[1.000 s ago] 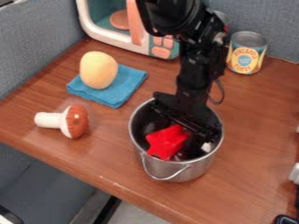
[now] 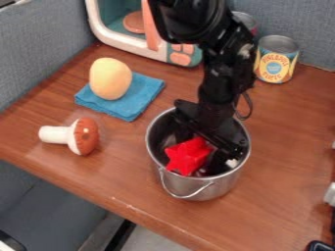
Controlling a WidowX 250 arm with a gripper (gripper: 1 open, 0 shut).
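My black gripper [image 2: 210, 142] reaches down into a metal pail [image 2: 199, 188] with a wire handle, near the centre of the view. A red object [image 2: 186, 154] sits inside the pail at the gripper's lower left. The fingertips are dark and partly hidden in the pail, so I cannot tell whether they hold it.
An egg [image 2: 110, 77] rests on a blue cloth [image 2: 133, 101] at left. A toy mushroom [image 2: 81, 136] lies nearer. A can [image 2: 275, 60] and a toy oven [image 2: 105, 15] stand behind. The table's right part is mostly clear.
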